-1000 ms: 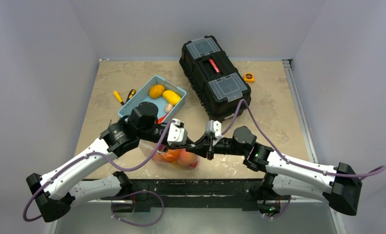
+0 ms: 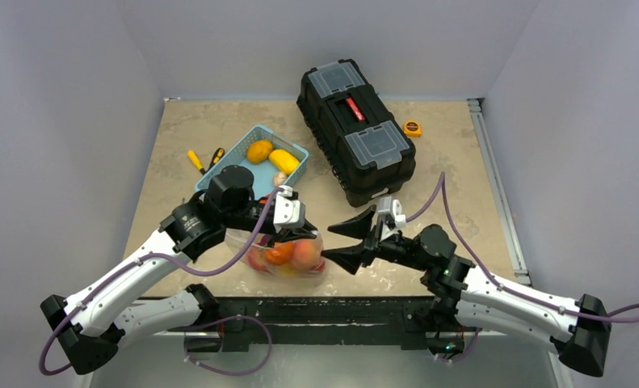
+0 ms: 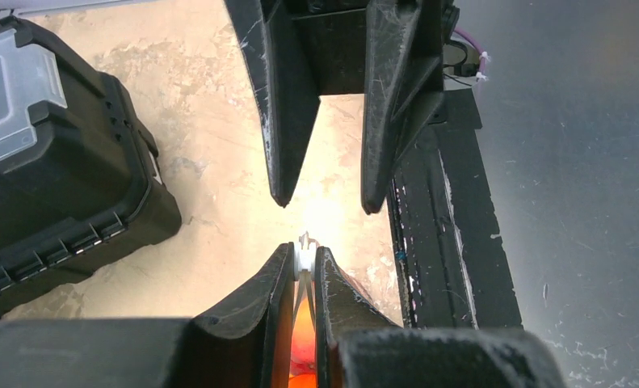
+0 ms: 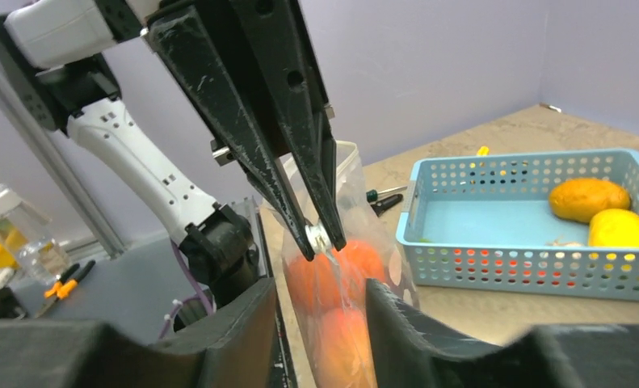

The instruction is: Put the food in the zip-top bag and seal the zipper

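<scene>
The clear zip top bag (image 2: 275,259) stands at the front of the table holding several round orange and red fruits. My left gripper is shut on the bag's white zipper slider (image 4: 318,238) at its top, with the fruit below. My right gripper (image 2: 336,242) stands just to the right of the bag, its fingers spread apart with nothing between them; in the right wrist view it faces the slider and the clear film hanging under it.
A blue basket (image 4: 485,268) with yellow produce and garlic sits behind. A black toolbox (image 2: 320,121) fills the back middle, with a tape measure (image 2: 412,128) beside it and hand tools (image 2: 195,159) at left. The right of the table is clear.
My right gripper has backed away to the right from my left gripper and opened. The left gripper and bag have shifted slightly.
</scene>
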